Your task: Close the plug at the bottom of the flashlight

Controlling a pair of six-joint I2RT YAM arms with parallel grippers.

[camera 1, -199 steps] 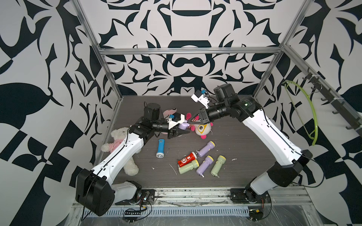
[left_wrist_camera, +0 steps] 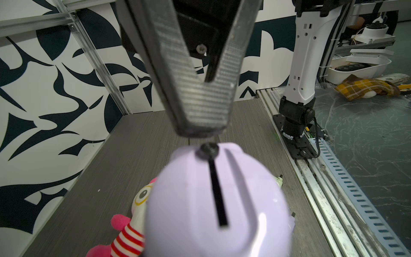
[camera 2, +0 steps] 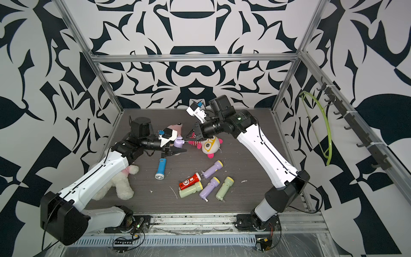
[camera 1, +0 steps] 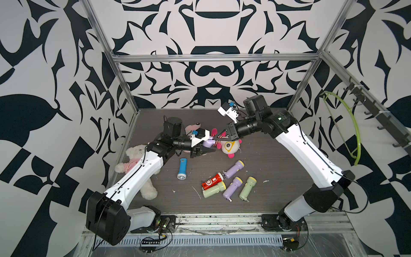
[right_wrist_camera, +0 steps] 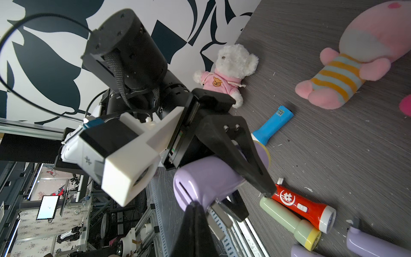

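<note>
A lavender flashlight hangs above the table, with my left gripper round it, its black fingers on either side of the body. In the left wrist view the flashlight's rounded bottom fills the lower middle, showing a dark slot with a round knob at its top. My right gripper is shut, its tips close to that end of the flashlight. In the right wrist view a small metal piece sticks out near those tips; whether they touch it is hard to tell.
Below lie a blue flashlight, a red one and several lavender and green ones. Striped plush toys lie behind the grippers; a white bear lies at the left. The table's right side is fairly clear.
</note>
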